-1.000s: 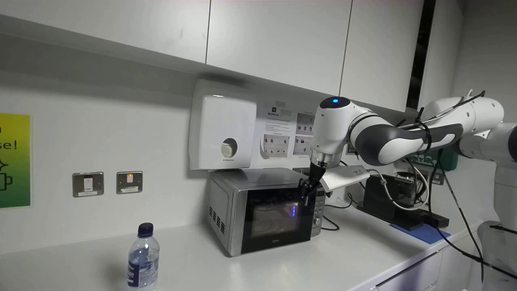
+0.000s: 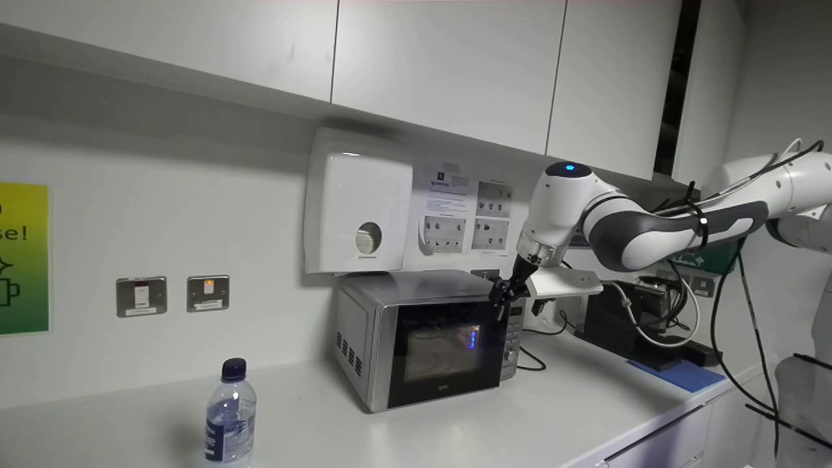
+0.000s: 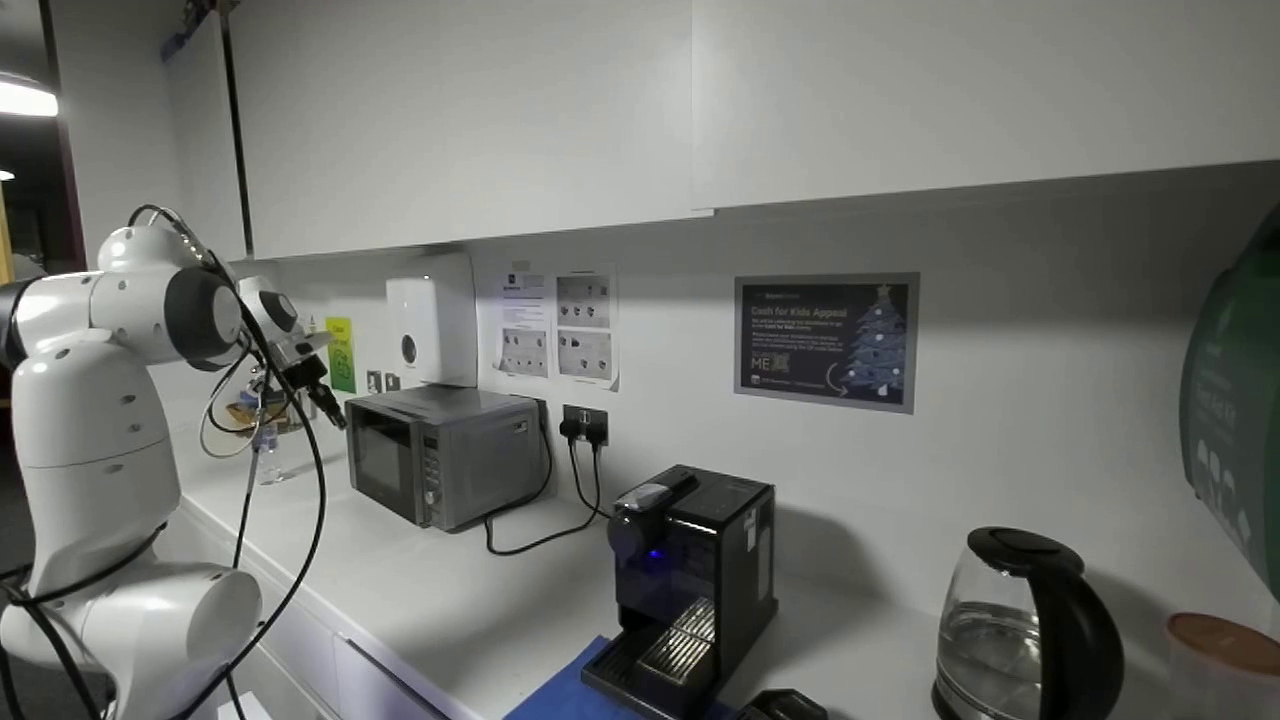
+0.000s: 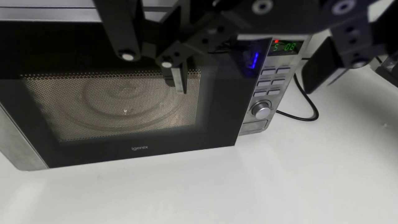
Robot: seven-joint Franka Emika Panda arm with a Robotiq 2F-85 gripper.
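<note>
A silver microwave [image 2: 366,327] with a black, closed door stands on the white counter against the wall. Its lit window [image 4: 127,104] and its panel with buttons and a round knob [image 4: 261,109] show in the wrist view. My gripper is open, with nothing between its fingers. One finger [image 4: 175,76] appears over the right part of the window and the other [image 4: 322,67] to the right of the control panel. From outside, the gripper [image 2: 500,300] hangs in front of the upper right of the microwave. Whether it touches the door, I cannot tell.
At the front left of the counter is a water bottle [image 2: 230,417]. A black coffee machine [image 3: 696,576] stands on a blue mat, with a glass kettle [image 3: 1020,630] farther right. Cables [image 3: 540,534] run behind the microwave. Counter space before the microwave is clear.
In exterior view 1, my arm has shifted right and the gripper has tilted and risen slightly. The microwave and bottle have stayed in place.
</note>
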